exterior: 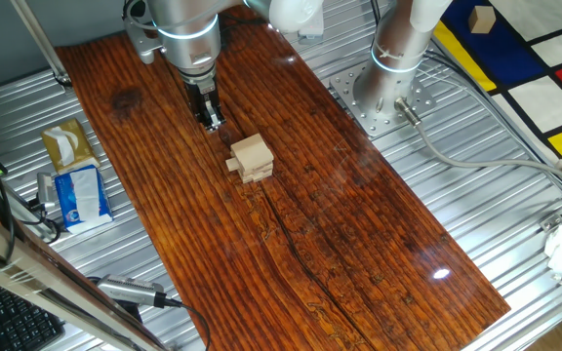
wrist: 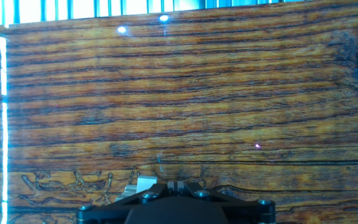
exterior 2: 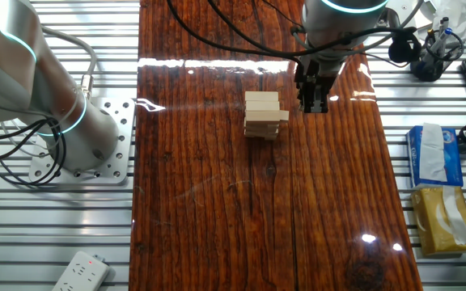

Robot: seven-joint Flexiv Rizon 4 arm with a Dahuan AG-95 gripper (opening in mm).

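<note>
A small stack of pale wooden blocks (exterior: 253, 156) stands on the brown wooden board, one block jutting out from its side toward the gripper. From the other side, exterior view 2 shows the layered stack (exterior 2: 262, 117) with the jutting block's end at its right. My gripper (exterior: 214, 125) points down beside the stack, apart from it. In the wrist view the gripper's fingertips (wrist: 171, 185) meet at the bottom edge, and nothing shows between them. Just left of them, part of the stack (wrist: 145, 183) peeks out; the gripper hides the rest.
Blue (exterior: 83, 197) and yellow (exterior: 69, 146) tissue packs lie off the board's left side. The robot base (exterior: 383, 97) is mounted beyond its right edge. A lone wooden block (exterior: 481, 19) rests on the patterned cloth. Much of the board (exterior: 359, 253) is bare.
</note>
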